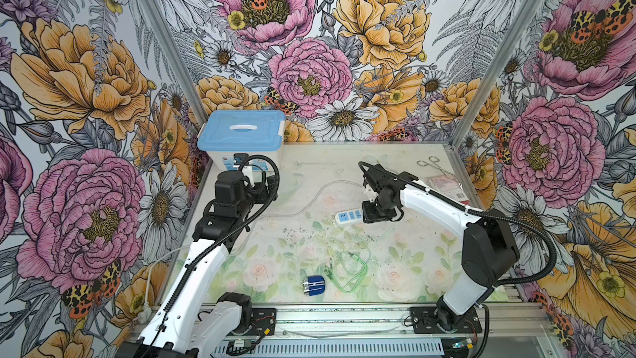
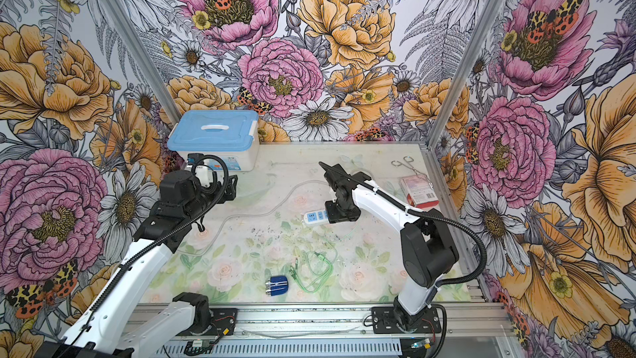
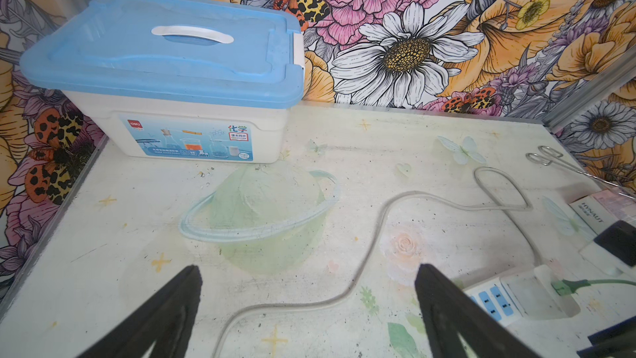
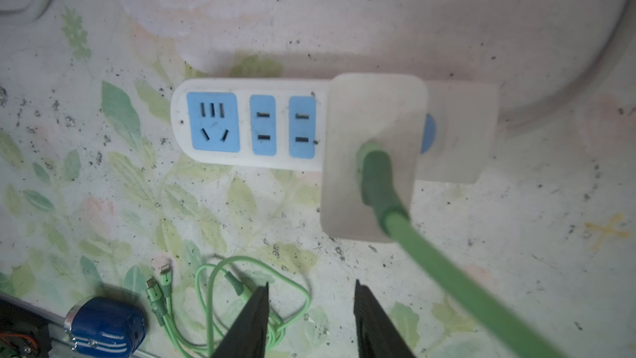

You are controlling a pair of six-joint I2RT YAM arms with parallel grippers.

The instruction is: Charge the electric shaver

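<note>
A white power strip (image 4: 218, 121) with blue sockets lies mid-table. A white charger block (image 4: 367, 205) with a green cable (image 4: 450, 271) sits over its right part. My right gripper is just above them, open, nothing between its fingertips. A blue shaver (image 4: 106, 326) lies near the front beside coiled green cables (image 2: 311, 271). My left gripper hangs open over the left of the table, empty.
A lidded storage box (image 3: 179, 126) stands at back left. Scissor-like tongs (image 3: 556, 159) and a red-white package (image 2: 417, 191) lie at back right. A grey cord (image 3: 351, 285) crosses the table.
</note>
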